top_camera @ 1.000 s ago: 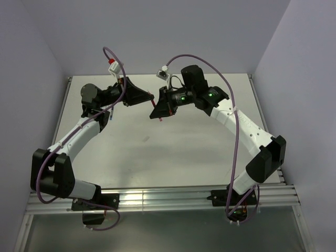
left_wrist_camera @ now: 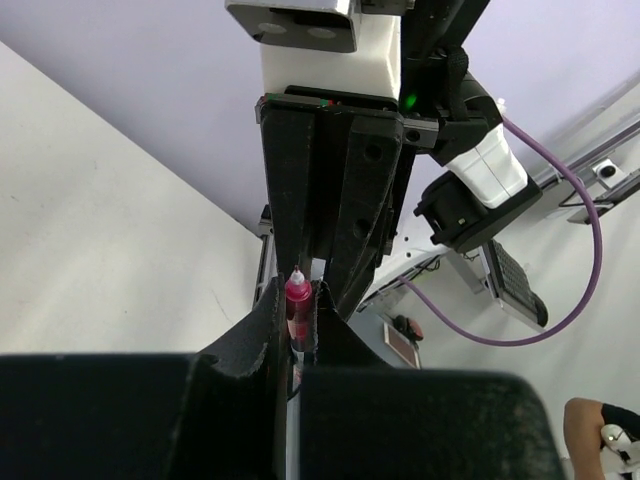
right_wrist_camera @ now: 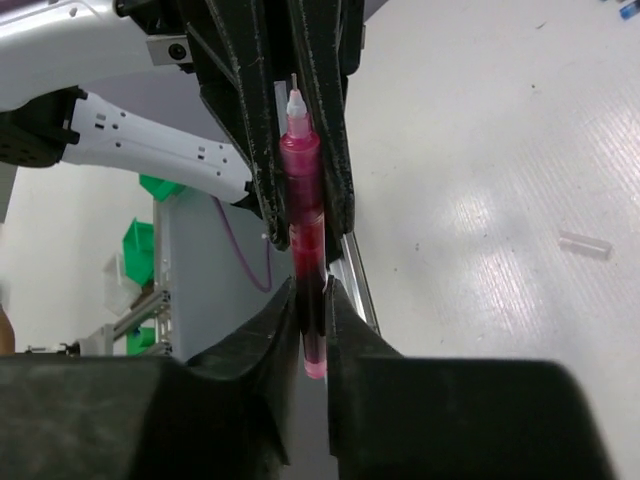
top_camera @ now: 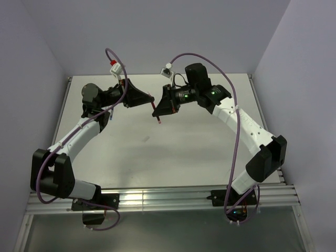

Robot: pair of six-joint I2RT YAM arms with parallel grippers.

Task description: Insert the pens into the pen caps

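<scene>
A red pen [top_camera: 155, 110] spans the two grippers above the table's middle. My left gripper [top_camera: 149, 98] is shut on it; the pen tip [left_wrist_camera: 298, 280] points out from its fingers. My right gripper [top_camera: 158, 112] is around the pen's other part, apparently part open; in the right wrist view the pen [right_wrist_camera: 304, 180] stands between both grippers' fingers, white tip upward. The pen is uncapped. A clear cap [right_wrist_camera: 584, 244] lies on the table, and a blue item [right_wrist_camera: 628, 10] lies farther back.
The white table [top_camera: 178, 152] is mostly bare around the grippers. Purple cables hang along both arms. Green bins [right_wrist_camera: 139, 250] show beyond the table's edge.
My right gripper has shifted slightly right since about a second ago, the pen between the grippers tilting very slightly. The left gripper has hardly moved.
</scene>
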